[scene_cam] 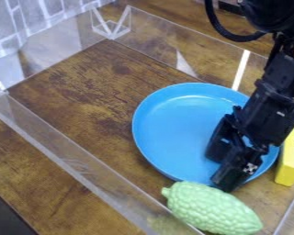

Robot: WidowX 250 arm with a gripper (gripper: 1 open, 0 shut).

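Note:
A black robot arm reaches down from the top right, and its gripper [226,156] is low over the right half of a blue plate [168,119]. The gripper stands open; whether anything lies between its dark fingers is hard to make out. A pale green corn-like object [213,207] lies in front of the plate, and a yellow block [288,161] sits to the right, partly behind the arm.
Clear plastic walls [51,147] border the wooden surface [76,96]. The left part of that surface is free. A white-tiled backdrop shows at the top left.

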